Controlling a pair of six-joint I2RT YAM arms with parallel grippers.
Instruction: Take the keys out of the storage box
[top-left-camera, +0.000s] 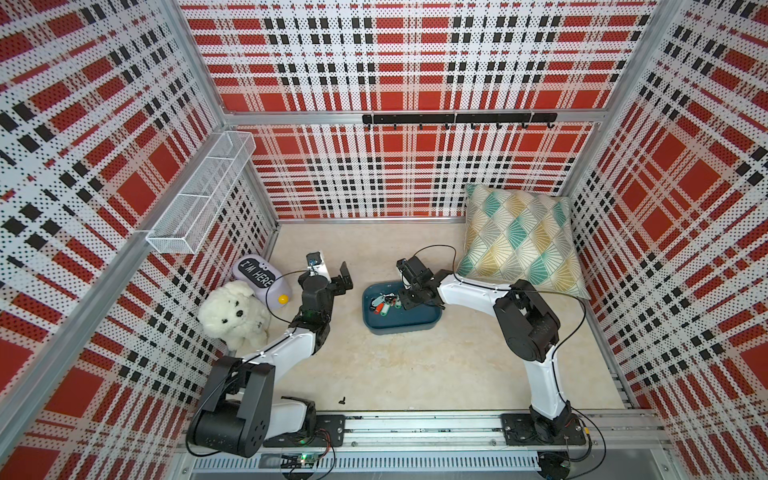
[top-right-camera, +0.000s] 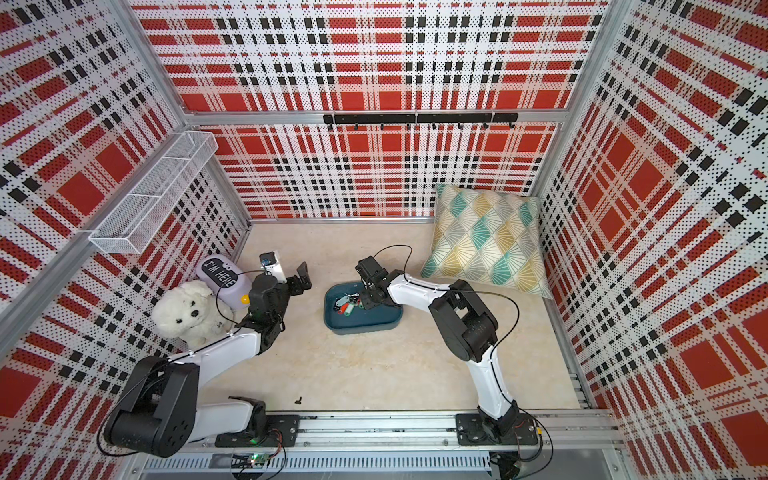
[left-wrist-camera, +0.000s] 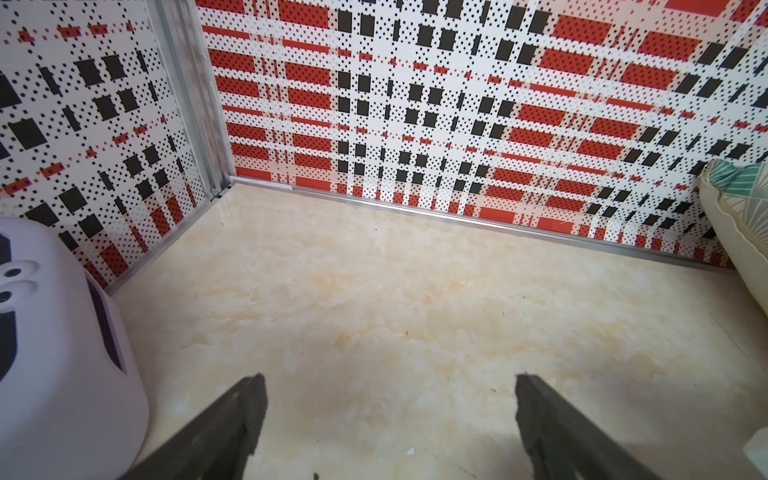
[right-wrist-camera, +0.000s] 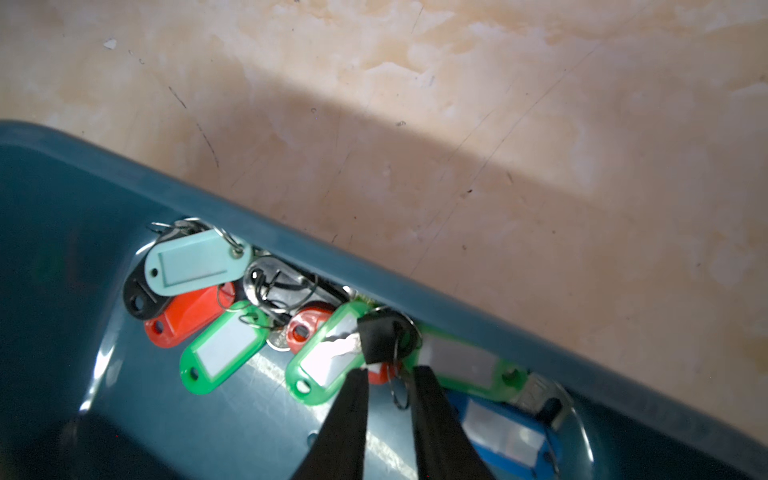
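Note:
The dark teal storage box (top-left-camera: 402, 326) stands on the tabletop in both top views. Inside it, the right wrist view shows several keys with coloured tags, among them a mint tag (right-wrist-camera: 196, 262), a red tag (right-wrist-camera: 189, 314), green tags (right-wrist-camera: 224, 348) and a blue tag (right-wrist-camera: 502, 436). My right gripper reaches down into the box, its fingers close together with a narrow gap. A black-headed key (right-wrist-camera: 377, 336) and a metal ring (right-wrist-camera: 399, 392) lie at the fingertips; whether they are gripped is unclear. Left of the box, my left gripper stands wide open and empty.
A white plush dog (top-left-camera: 233, 313) and a lilac container (top-left-camera: 260, 280) sit at the left. The patterned cushion (top-left-camera: 524, 240) leans at the back right. A wire basket (top-left-camera: 204, 196) hangs on the left wall. Tabletop in front of the box is mostly clear.

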